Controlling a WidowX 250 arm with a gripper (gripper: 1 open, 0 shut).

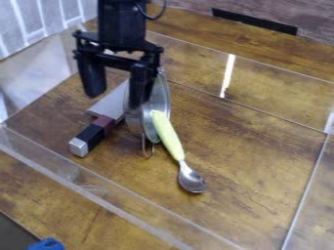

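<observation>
My gripper (115, 78) is open, its two dark fingers spread wide above a cluster of utensils on the wooden surface. Below it lie a cleaver-like tool with a grey blade and a dark handle (102, 129) ending in a metal cap, a round metal piece (155, 99) partly hidden behind the gripper, and a spoon (190, 179) with a pale yellow-green handle (167, 135). Nothing shows between the fingers.
Clear walls enclose the wooden work area (261, 146), which is free on the right and at the back. A blue object (46, 244) sits outside at the bottom left.
</observation>
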